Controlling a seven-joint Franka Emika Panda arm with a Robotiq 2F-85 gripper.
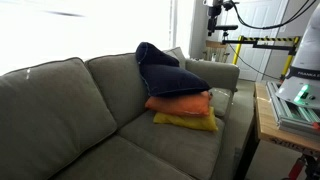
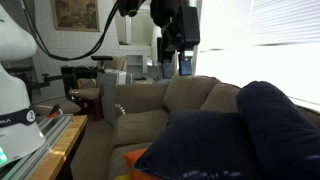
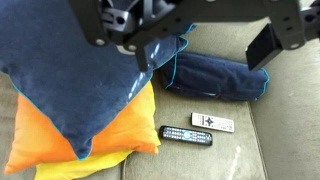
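Note:
My gripper stands open above the sofa, nothing between its fingers. In exterior view 2 its fingertips (image 2: 185,66) point down, and the sofa cushions show behind and below them. A dark navy pillow (image 3: 70,75) with teal piping lies over an orange pillow (image 3: 118,128), and a yellow one (image 3: 82,166) is underneath. Another navy pillow (image 3: 208,78) stands along the backrest side. On the bare seat beside the pile lie a black remote (image 3: 185,135) and a pale remote (image 3: 212,122), close together. Neither remote can be made out in the exterior views.
The grey sofa (image 1: 75,155) has free seat room at its near end in exterior view 1. A wooden table (image 1: 267,125) with equipment stands at the right. The sofa's far armrest (image 1: 215,73) rises beyond the pillows.

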